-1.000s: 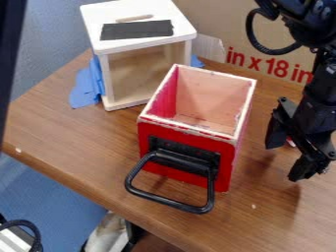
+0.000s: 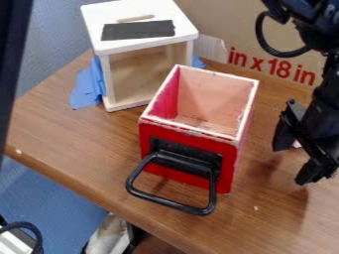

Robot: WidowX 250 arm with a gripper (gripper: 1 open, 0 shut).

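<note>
A red open-topped box (image 2: 185, 129) with a pale pink interior stands on the wooden table, a black handle (image 2: 172, 198) jutting from its front. To its right my black gripper (image 2: 295, 157) hangs low over the table, apart from the box; whether its fingers are open or shut is hard to tell from this angle.
A white wooden cabinet (image 2: 137, 72) with a dark pad on top stands at the back left on a blue cloth (image 2: 85, 91). A cardboard sheet (image 2: 249, 25) is behind. The table (image 2: 73, 139) is bare on the left, dropping away at its front-left edge.
The gripper has shifted slightly to the right. The box and cabinet have not moved.
</note>
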